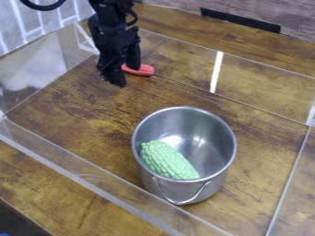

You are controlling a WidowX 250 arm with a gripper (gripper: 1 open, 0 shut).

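My black gripper [121, 72] is low over the back left of the wooden table, its fingers around the red-handled utensil [142, 70]. The utensil's head is mostly hidden behind the gripper; I cannot make out whether the fingers touch it. A steel pot [212, 138] stands at the front right, holding a green textured corn-like object [168, 159].
Clear plastic walls [72, 171] border the work area on the left and front. The bare wooden tabletop [80, 115] is free between the gripper and the pot. A black strip lies at the back right.
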